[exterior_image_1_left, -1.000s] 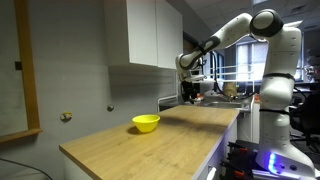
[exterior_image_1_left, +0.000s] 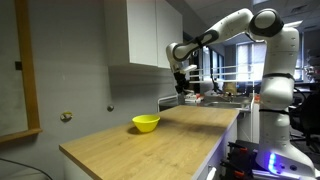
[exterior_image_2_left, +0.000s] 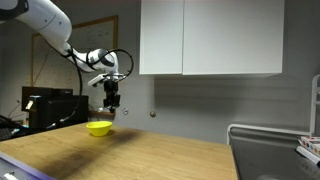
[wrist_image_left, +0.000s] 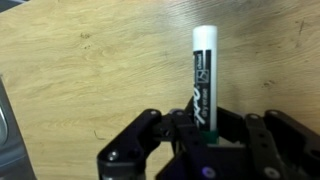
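Note:
A white marker (wrist_image_left: 203, 75) with dark lettering and a dark green band near its lower end juts out from my gripper in the wrist view. The dark fingers appear closed around that end, though the contact itself is partly hidden. In the first exterior view my gripper (exterior_image_1_left: 181, 89) hangs well above the wooden table, to the right of a yellow bowl (exterior_image_1_left: 146, 123). From the second exterior view, the gripper (exterior_image_2_left: 112, 106) appears above and near the same bowl (exterior_image_2_left: 99, 128); the marker is too small to make out there.
The wooden table (exterior_image_1_left: 130, 157) is mostly bare. White cupboards (exterior_image_1_left: 150, 40) hang on the wall behind it. A sink area (exterior_image_2_left: 270, 150) lies at the right in the second exterior view, and black equipment (exterior_image_2_left: 60, 108) stands at the left.
My gripper has risen and shifted slightly to the left in the first exterior view. The yellow bowl has stayed in place.

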